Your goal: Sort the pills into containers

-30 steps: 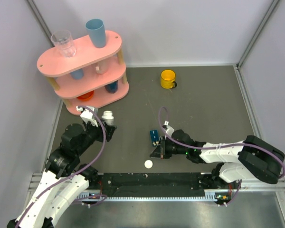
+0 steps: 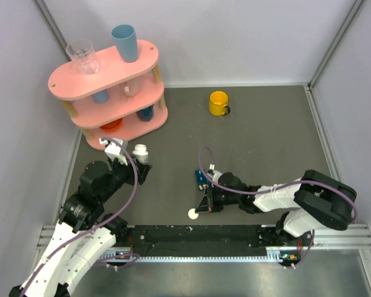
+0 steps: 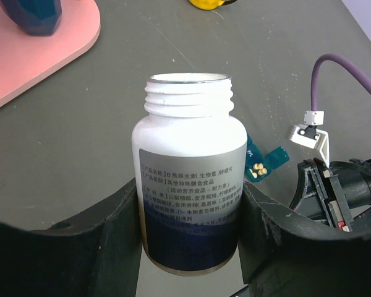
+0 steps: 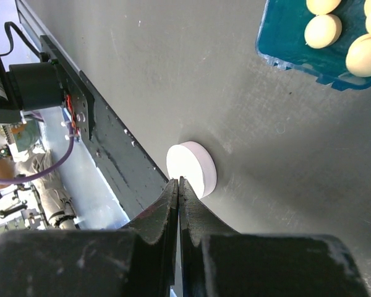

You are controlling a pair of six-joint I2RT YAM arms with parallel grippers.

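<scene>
An uncapped white bottle with a grey and dark blue label [image 3: 188, 192] stands upright between the fingers of my left gripper, which is shut on it. Its contents do not show. A round white cap [image 4: 191, 168] lies on the table near the front edge. Just at the cap, my right gripper is shut with nothing between its fingertips; whether they touch the cap I cannot tell. The teal pill box has its lid open in the left wrist view and holds several pale yellow pills.
A pink tiered shelf [image 2: 120, 114] with cups and a glass fills the back left. The yellow mug [image 2: 218, 103] stands at the back. Along the front runs a black rail [image 2: 198, 241]. Bare table lies to the back right.
My right gripper has moved left and slightly forward, from beside the pill box to the white cap. The left arm and the bottle have stayed put.
</scene>
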